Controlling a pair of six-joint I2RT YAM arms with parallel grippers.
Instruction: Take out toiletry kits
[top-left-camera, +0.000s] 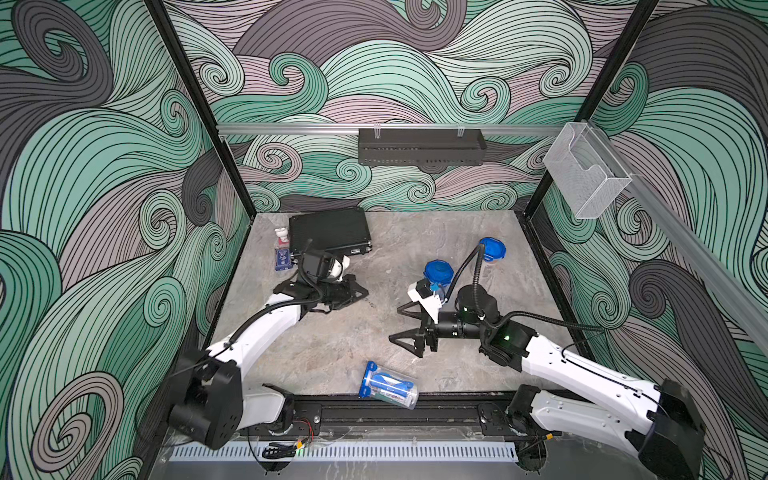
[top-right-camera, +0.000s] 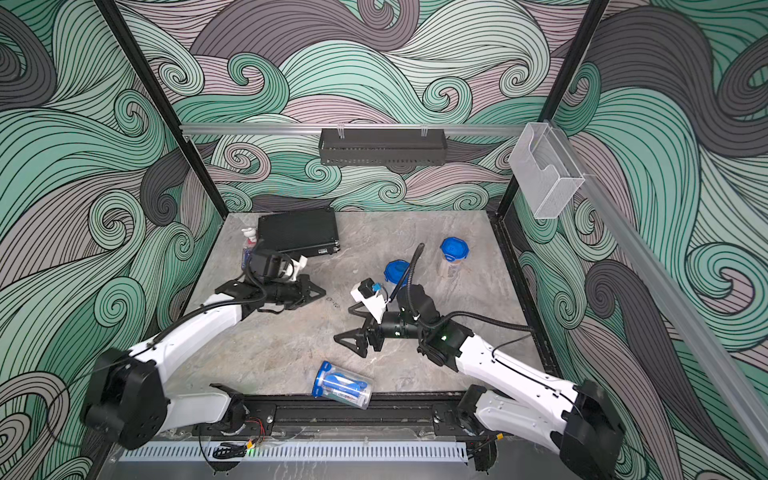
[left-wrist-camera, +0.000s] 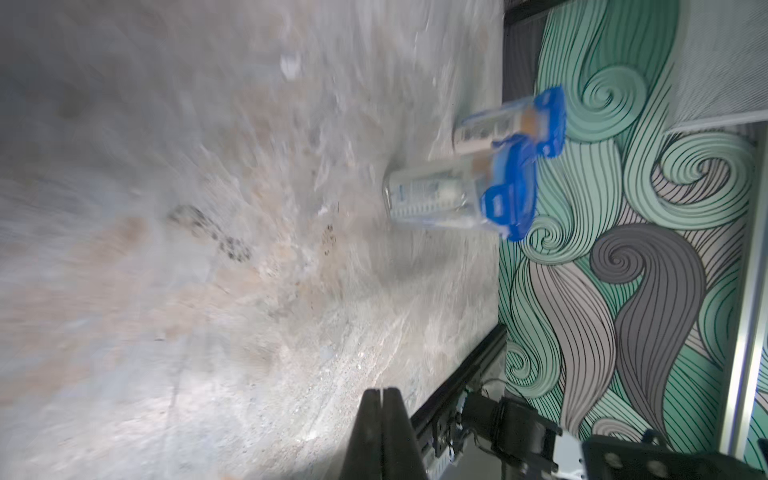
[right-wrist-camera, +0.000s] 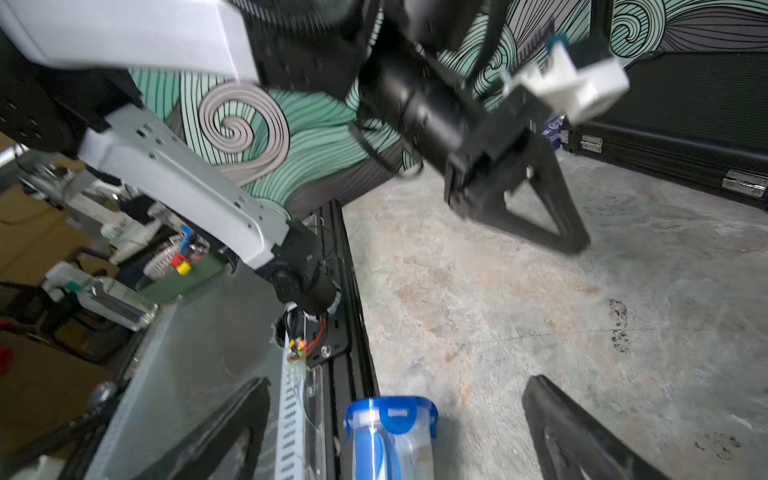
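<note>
A clear toiletry container with a blue lid lies on its side at the table's front edge, between my grippers. Two more blue-lidded containers stand right of centre and at the back right. My left gripper is shut, nothing between its fingers, over the table's left middle. My right gripper is open above the middle, with nothing between its fingers, behind the lying container.
A black case lies at the back left, beside small bottles and a blue packet. A wire basket hangs from the right rail. The table's left front is clear.
</note>
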